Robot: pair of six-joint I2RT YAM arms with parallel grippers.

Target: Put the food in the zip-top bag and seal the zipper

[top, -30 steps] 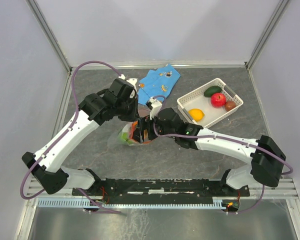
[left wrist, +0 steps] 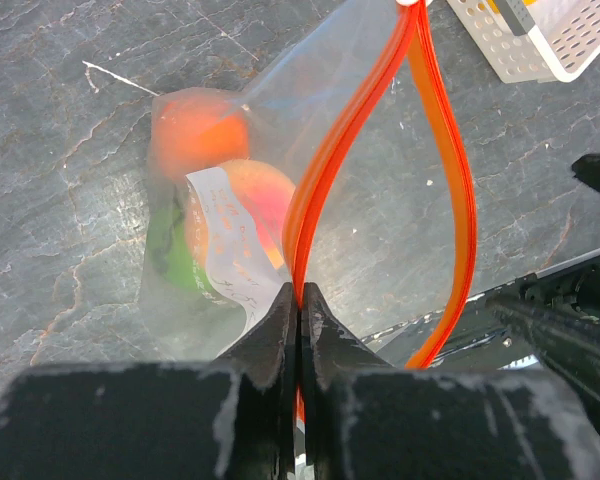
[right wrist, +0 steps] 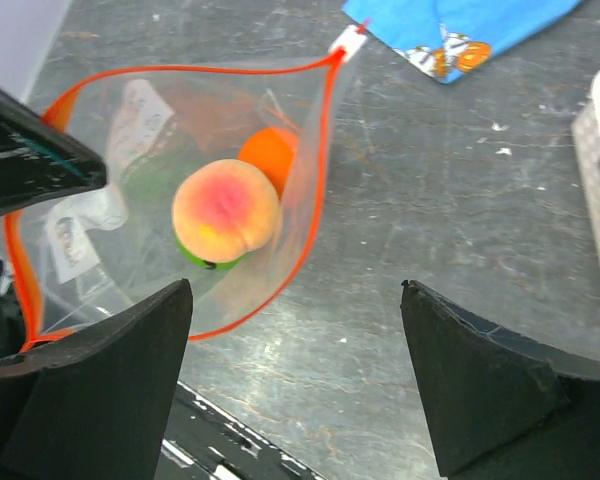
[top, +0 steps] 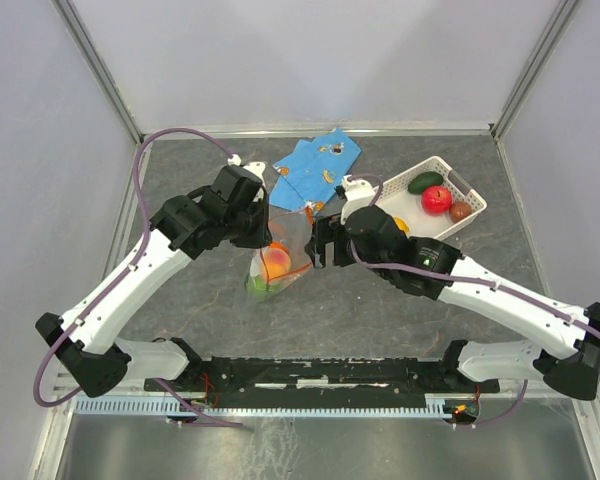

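Observation:
A clear zip top bag [top: 280, 270] with orange zipper edges lies at the center, holding a peach [right wrist: 225, 210], an orange round food [right wrist: 267, 150] and something green. My left gripper is shut on the bag's orange zipper edge. My right gripper stands open to the right of the bag's mouth, nothing between its fingers; the bag gapes open beside it.
A white basket [top: 430, 225] with a cucumber [top: 425, 182], a red fruit [top: 436, 200], a brown food and a yellow one stands at the back right. A blue printed cloth lies at the back. The front counter is clear.
My right gripper has moved right and back, away from over the bag's opening, showing more of the peach in the top view. The left gripper has shifted slightly toward the front left.

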